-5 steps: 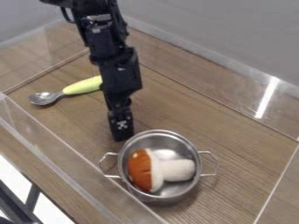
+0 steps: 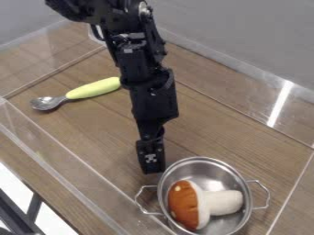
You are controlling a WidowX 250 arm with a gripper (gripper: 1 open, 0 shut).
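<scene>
A steel pot (image 2: 238, 173) with two handles stands at the bottom right, holding an orange-and-white mushroom-like toy (image 2: 188, 203). My black gripper (image 2: 152, 154) is low over the wooden surface, just behind and left of the pot, its fingertips near the rim. Whether anything is between the fingers is hard to see, and no object shows there.
A metal spoon (image 2: 47, 103) with a yellow handle lies at the back left. The wooden floor (image 2: 233, 110) is clear to the right, bounded by pale walls. A transparent edge runs along the lower left.
My gripper has moved toward the front right, and the pot with the toy has shifted right and toward the front along with it.
</scene>
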